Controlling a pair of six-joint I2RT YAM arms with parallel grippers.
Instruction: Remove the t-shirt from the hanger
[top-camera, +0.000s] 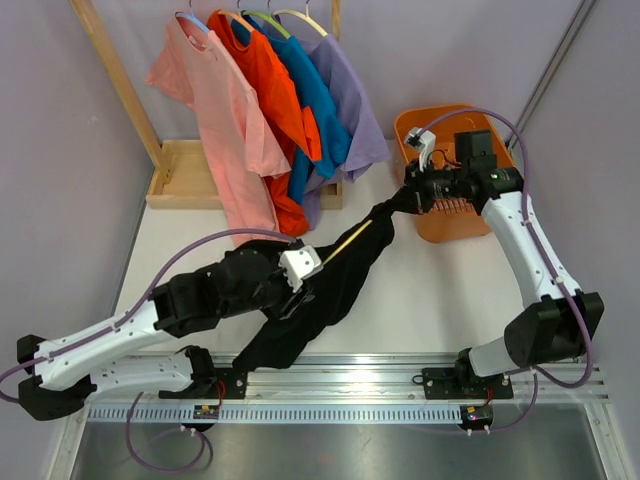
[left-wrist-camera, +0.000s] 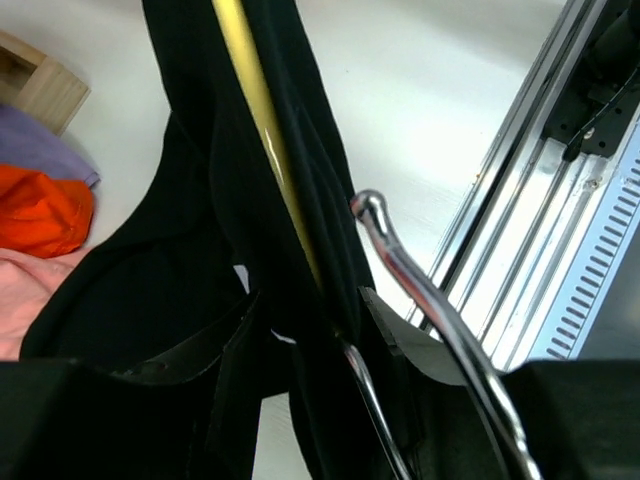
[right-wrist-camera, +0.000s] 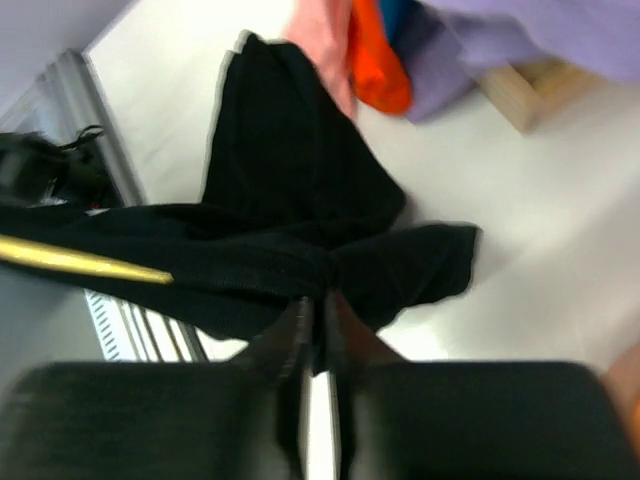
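The black t shirt is stretched across the white surface, with a yellow hanger along it; in the left wrist view the hanger ends in a metal hook. My left gripper is shut on the black cloth by the hanger. My right gripper is at the shirt's upper right end; in the blurred right wrist view its fingers meet at the cloth, and how far they are open is unclear.
Pink, orange, blue and purple shirts hang on a wooden rack at the back. An orange basket stands at the back right. Metal rails run along the front.
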